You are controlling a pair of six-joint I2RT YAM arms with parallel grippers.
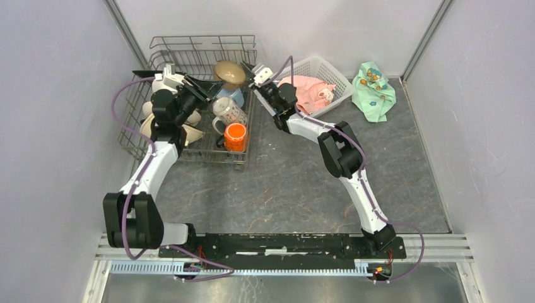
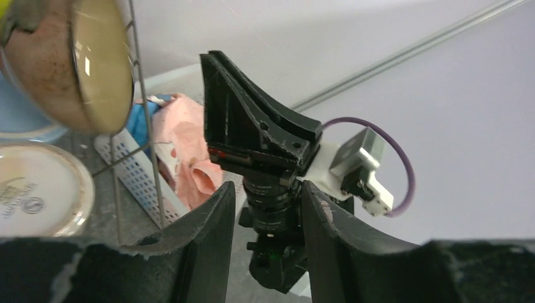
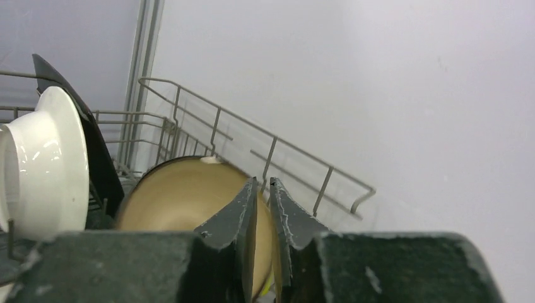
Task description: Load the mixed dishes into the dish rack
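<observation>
A wire dish rack [image 1: 189,41] holds white dishes [image 3: 53,164], an orange mug [image 1: 235,137], a patterned mug [image 1: 230,112] and a blue container [image 1: 232,96]. My right gripper [image 1: 248,71] is shut on a tan bowl [image 1: 229,72] at the rack's back right; in the right wrist view the bowl [image 3: 170,196] sits behind the fingertips. My left gripper [image 1: 214,91] hovers over the rack just left of that bowl, its fingers partly apart, with no dish between them in the left wrist view.
A white basket [image 1: 337,85] with pink cloth stands right of the rack. A green cloth [image 1: 373,95] lies at the back right. The counter's front and right are otherwise clear.
</observation>
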